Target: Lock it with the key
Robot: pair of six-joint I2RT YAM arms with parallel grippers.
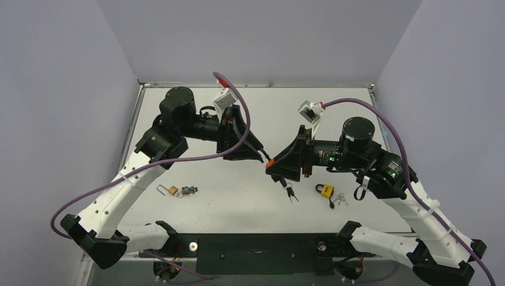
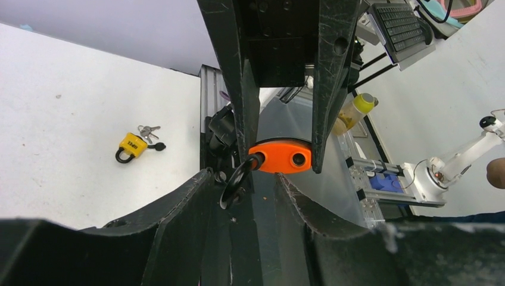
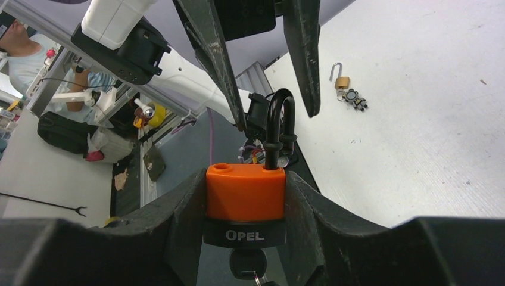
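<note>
My right gripper (image 1: 268, 167) is shut on the orange padlock body (image 3: 245, 193), which is marked OPEL and held above the table. The black shackle (image 3: 272, 128) has one leg in the body and is swung aside; the other hole (image 2: 298, 159) is empty. Keys (image 1: 291, 192) dangle under the lock in the top view. On the shackle's two sides stand the fingers of my left gripper, open, with visible gaps in the right wrist view. Both grippers face each other closely at mid-table.
On the table's right lie a yellow padlock (image 1: 326, 190) and loose keys (image 1: 340, 199). A brass padlock (image 1: 173, 190) with an open shackle and a small metal cluster (image 1: 189, 190) lie on the left. The back of the table is clear.
</note>
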